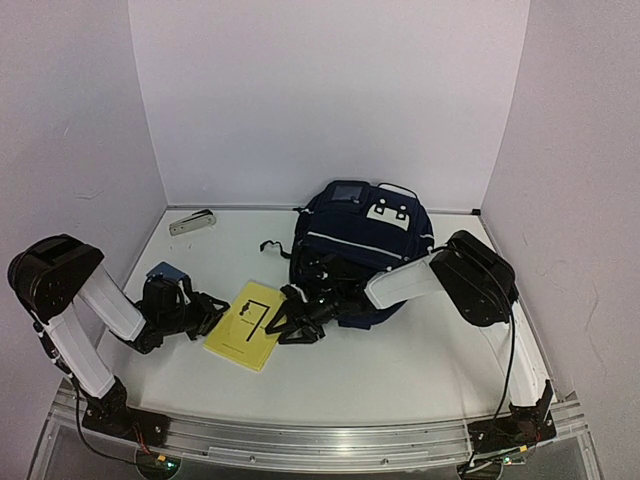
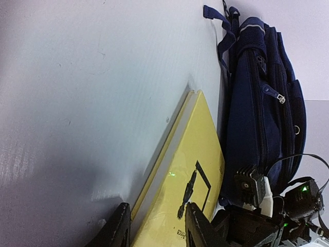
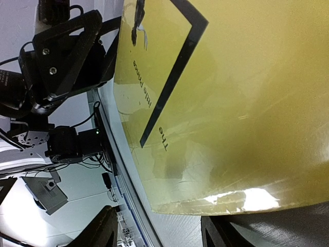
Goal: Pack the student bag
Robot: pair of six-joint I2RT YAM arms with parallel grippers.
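Observation:
A yellow book [image 1: 245, 325] lies flat and slanted on the table, its black bracket mark and small figure facing up. The navy bag [image 1: 365, 225] lies behind and to the right of it, partly covered by my right arm. At the book's left side is my left gripper [image 1: 215, 310]; the left wrist view shows its fingers [image 2: 119, 226] apart, with the book's edge seen between them. My right gripper [image 1: 290, 333] is at the book's right side. In the right wrist view its fingers [image 3: 107, 229] are spread, close to the book's edge, with nothing visibly clamped.
A grey stapler-like object [image 1: 192, 222] rests at the back left. Behind my left gripper a small dark blue item [image 1: 168, 271] is partly hidden. A loose strap [image 1: 272, 246] sticks out left of the bag. The front right of the table is clear.

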